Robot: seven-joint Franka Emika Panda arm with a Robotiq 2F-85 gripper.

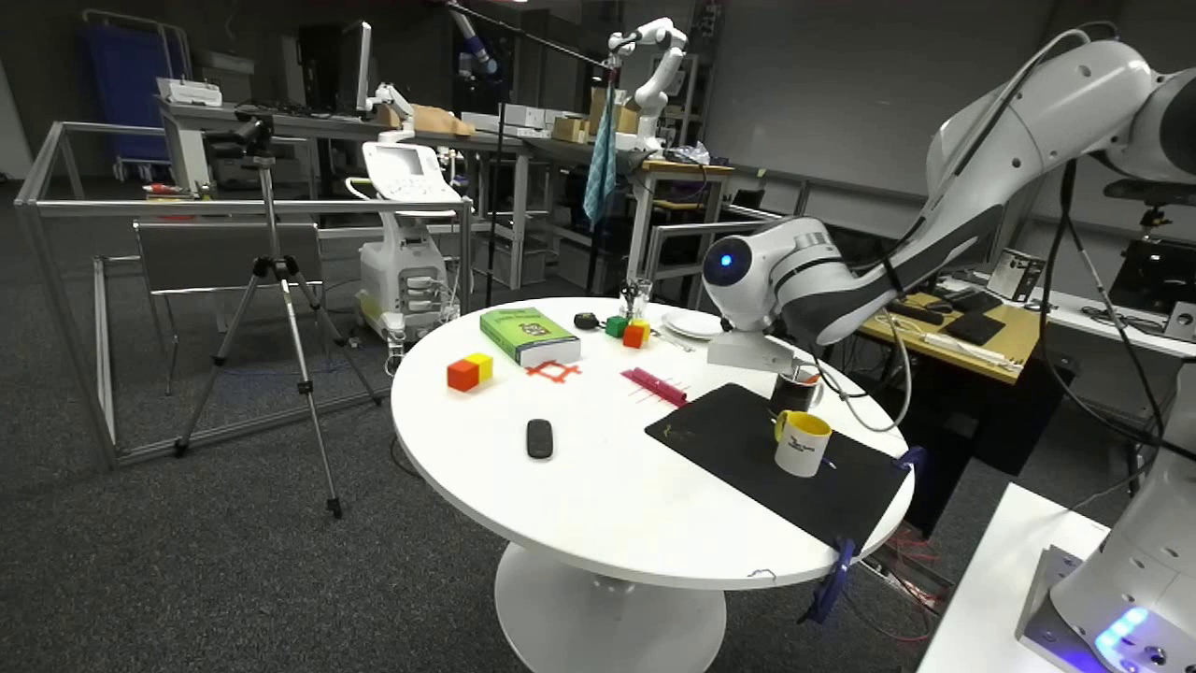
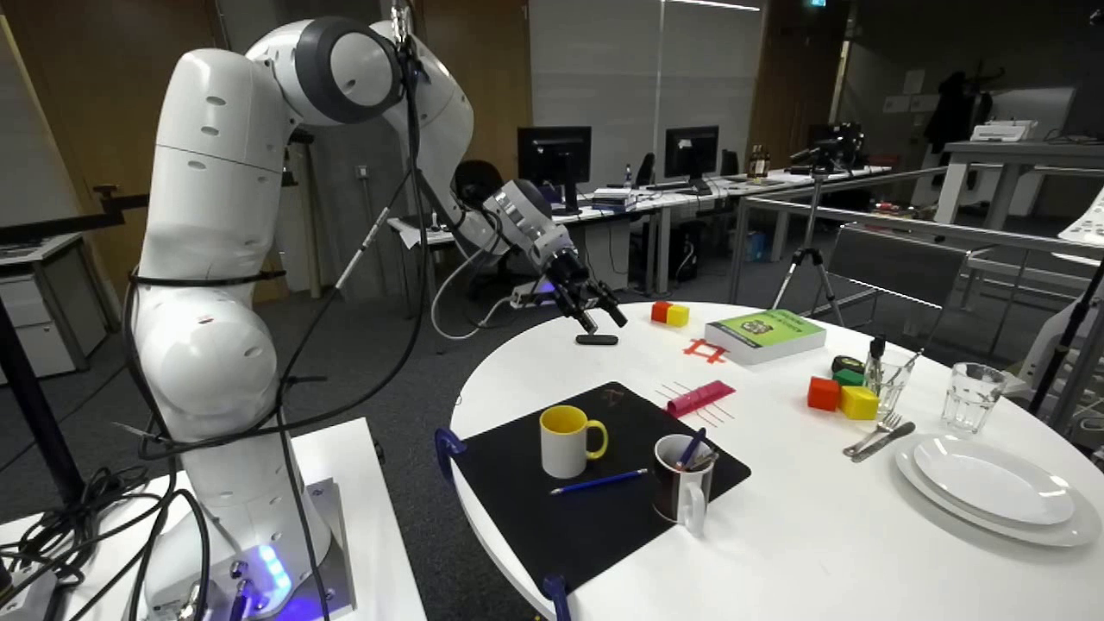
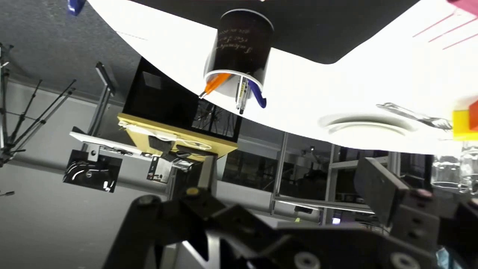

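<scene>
My gripper is open in the wrist view, its two fingers wide apart with nothing between them. Beyond and off to one side of the fingers is a dark mug holding several pens, seen upside down in this view. A yellow-and-white mug stands upright on the black mat, near a blue pencil. In exterior view 2 the gripper appears in the air, apart from both mugs. Exterior view 1 hides the fingers behind the arm's wrist.
Toward the back lie a green book, coloured blocks, glasses, cutlery and white plates. A black handheld object and a pink object rest on the white table. The table's left front is mostly clear.
</scene>
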